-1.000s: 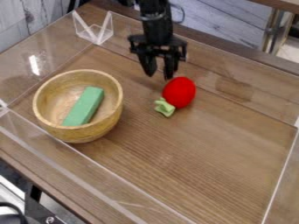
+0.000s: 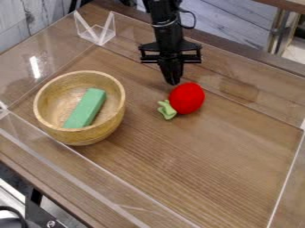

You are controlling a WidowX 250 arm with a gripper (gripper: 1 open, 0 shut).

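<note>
The black gripper (image 2: 170,55) hangs at the top centre of the camera view, above the table behind a red round object (image 2: 187,97) with a small green piece (image 2: 167,109) at its lower left. Nothing shows held in the gripper; whether its fingers meet is hard to make out. A wooden bowl (image 2: 48,105) at the left holds a green block (image 2: 88,107).
A clear plastic object (image 2: 95,27) stands at the back left. The front and right of the wooden table (image 2: 202,174) are clear. A ledge runs along the top right.
Over the last second the gripper has come lower and shifted a little. The bowl and green block look unmoved; the red object has shifted slightly.
</note>
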